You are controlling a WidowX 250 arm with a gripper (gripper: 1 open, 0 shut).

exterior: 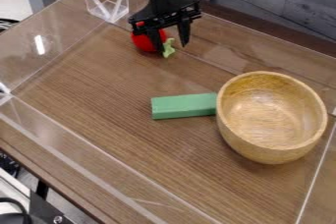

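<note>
My black gripper (pixel 165 26) is at the top centre of the camera view, open, over a red round object (pixel 145 40) with a small pale green piece (pixel 168 47) at its right side. The gripper's fingers partly cover the red object; whether they touch it cannot be told.
A large wooden bowl (pixel 270 117) sits at the right, with a green block (pixel 183 106) to its left. A clear plastic container (pixel 105 4) stands at the back left. The lower left and front of the wooden table are mostly clear.
</note>
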